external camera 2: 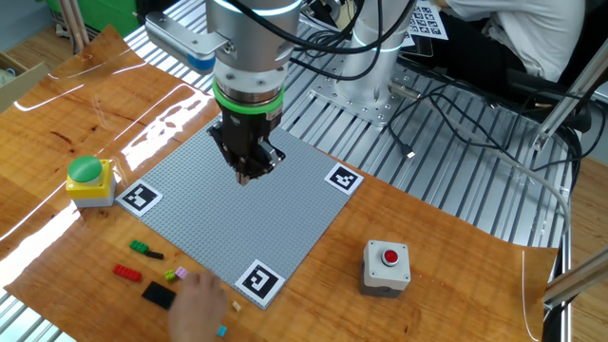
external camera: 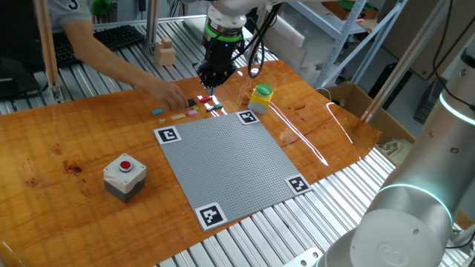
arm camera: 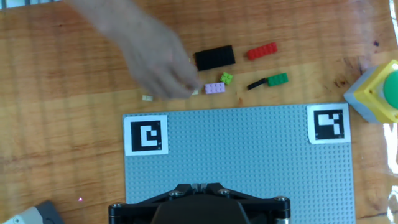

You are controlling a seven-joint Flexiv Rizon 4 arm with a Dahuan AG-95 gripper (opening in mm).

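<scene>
My gripper hangs over the grey studded baseplate, its fingertips drawn together and nothing showing between them. In the wrist view the gripper fills the bottom middle. Beyond the baseplate edge lie small bricks: a red one, a green one touching a thin black piece, a black plate, a lime one and a lilac one. A person's hand reaches in beside them and covers part of the group. A blue brick lies to the left in exterior view 1.
A yellow-and-grey box with a green button stands by one baseplate corner. A grey box with a red button stands on the opposite side. Printed markers occupy the baseplate's corners; its studded middle is empty. The person's arm crosses the table's far edge.
</scene>
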